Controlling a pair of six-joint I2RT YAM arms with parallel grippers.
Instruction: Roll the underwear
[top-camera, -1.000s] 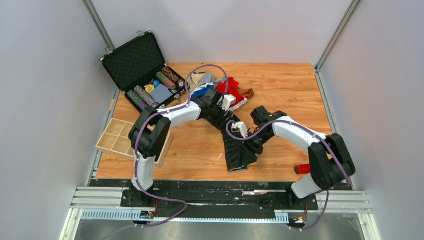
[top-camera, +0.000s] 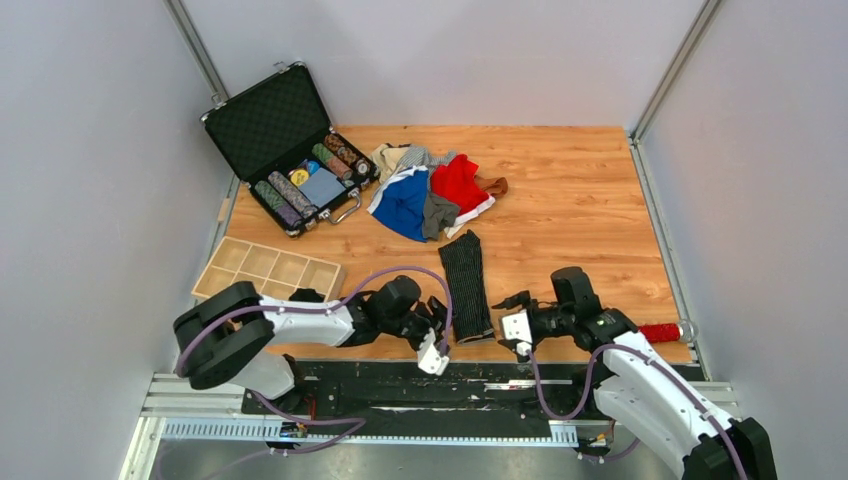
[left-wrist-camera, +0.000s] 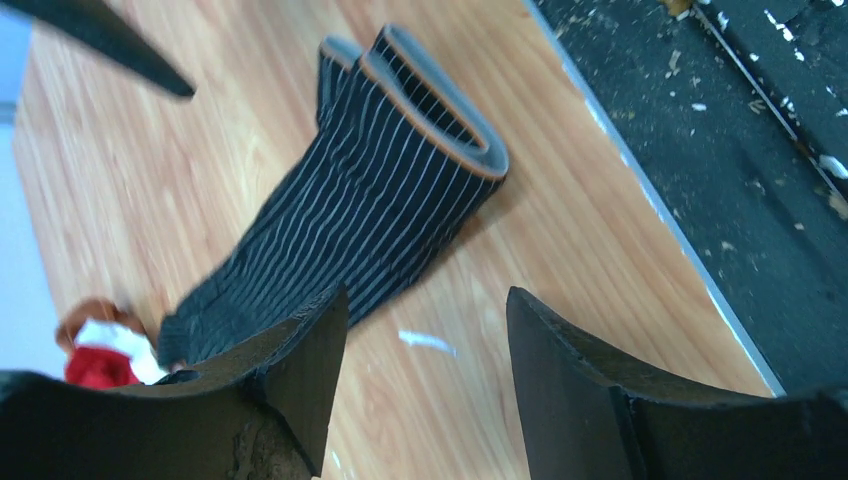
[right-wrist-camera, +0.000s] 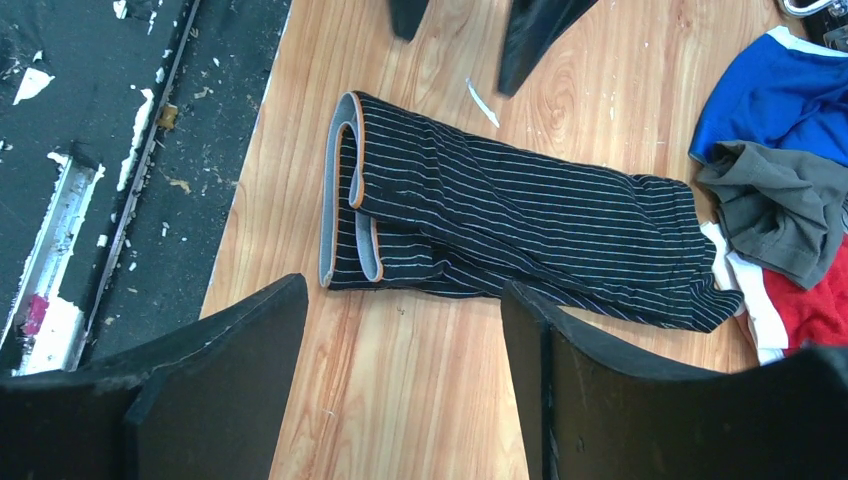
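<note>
The underwear (top-camera: 466, 280), black with thin white stripes, lies as a long narrow folded strip on the table. Its near end shows grey inner layers and an orange edge in the right wrist view, where the underwear (right-wrist-camera: 540, 210) is seen whole. To the left of that near end, my left gripper is open, fingers apart, with bare wood between them. On the opposite side my right gripper also has its fingers spread, apart from the cloth. Neither gripper holds anything.
A heap of clothes, including blue shorts (top-camera: 402, 205) and a red garment (top-camera: 457, 183), sits just beyond the strip's far end. An open case (top-camera: 270, 120) and a wooden divided tray (top-camera: 318, 277) stand left. The table's right side is mostly clear.
Both grippers have left the underwear, the left one its far part, the right one its near part. The left one moved toward the front, beside the near end; the right one moved slightly right. The underwear stayed put.
</note>
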